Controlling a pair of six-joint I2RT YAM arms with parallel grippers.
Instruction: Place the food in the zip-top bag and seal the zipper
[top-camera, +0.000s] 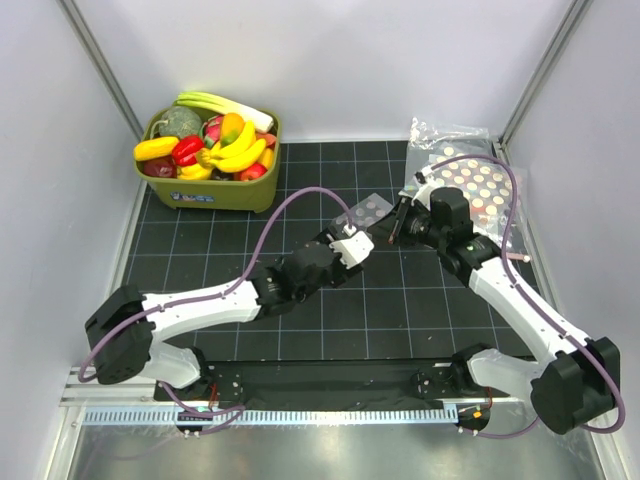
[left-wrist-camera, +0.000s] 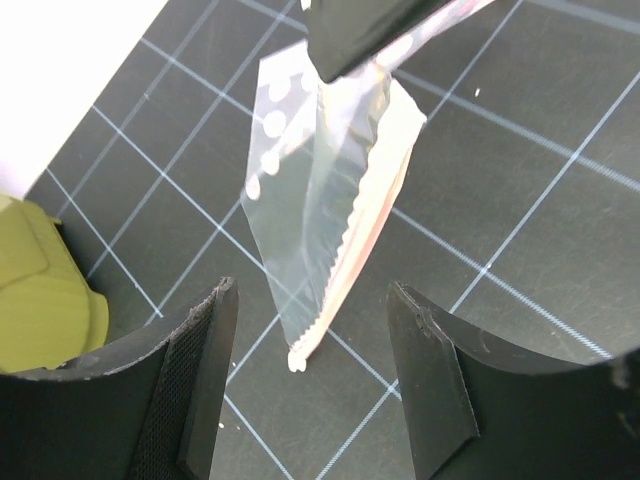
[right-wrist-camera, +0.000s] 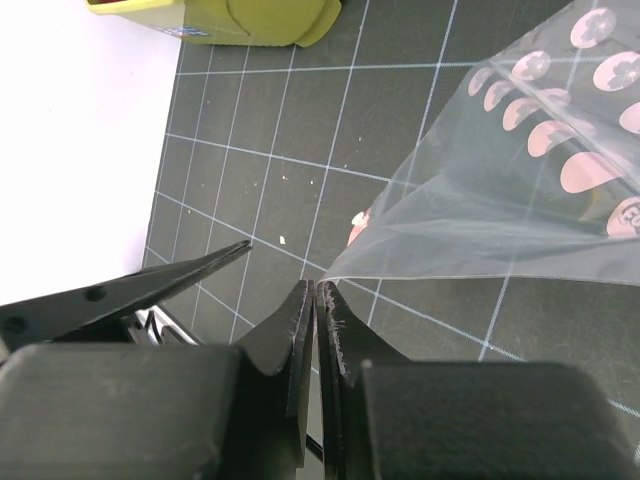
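A small clear zip bag with pale dots (top-camera: 369, 209) lies partly hidden behind the grippers in the top view. In the right wrist view, my right gripper has its fingers together on the edge of the plastic bag (right-wrist-camera: 470, 225), which spreads off to the right. My left gripper stands open, its fingers apart and nothing clasped. Just beyond its tips is the lower end of the bag (left-wrist-camera: 290, 190), with a pinkish strip (left-wrist-camera: 378, 205) along one edge. Any food inside the bag cannot be made out.
A green bin (top-camera: 225, 196) heaped with fruit and vegetables stands at the back left. More clear dotted bags (top-camera: 478, 185) lie at the back right. Between bin and grippers, the dark gridded mat (top-camera: 190, 240) is bare.
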